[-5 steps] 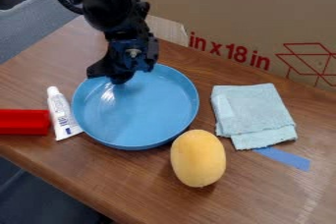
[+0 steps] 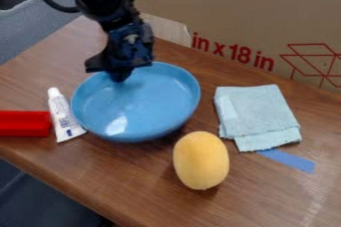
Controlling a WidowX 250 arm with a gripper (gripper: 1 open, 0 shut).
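Note:
My gripper [image 2: 118,70] hangs over the back-left rim of a blue round dish [image 2: 144,107], its dark fingers low at that rim. It looks shut on something thin, the rim, which is between the fingertips. To the dish's left lie a white tube [image 2: 64,116] and a red object [image 2: 20,122]. A yellow oval object [image 2: 200,160] sits at the front right of the dish.
A folded light-blue cloth [image 2: 257,115] lies to the right, with a strip of blue tape [image 2: 289,160] by it. A cardboard box [image 2: 266,22] stands along the back. Bare table shows at front right and back left.
The gripper has shifted slightly over the last second, a little upward and leftward. The dish has risen a little with the gripper, and the other objects look unchanged.

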